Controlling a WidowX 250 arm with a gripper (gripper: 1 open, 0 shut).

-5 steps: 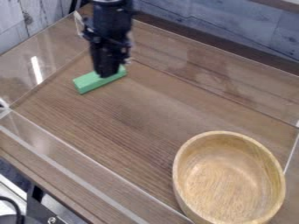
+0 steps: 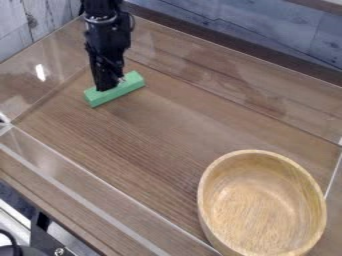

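Note:
My black gripper point(image 2: 110, 80) hangs at the upper left of the camera view, its tip down at a green rectangular block point(image 2: 123, 91) lying flat on the wooden table. The fingertips are at or just over the block's upper-left part; whether they touch or grip it, and how far apart they are, is unclear.
An empty round light wooden bowl point(image 2: 261, 170) sits at the lower right. The middle and upper right of the table point(image 2: 187, 130) are clear. Walls bound the back and left, and dark cables lie beyond the table's lower-left edge.
My gripper has moved a little left along the green block. The block shows no clear movement.

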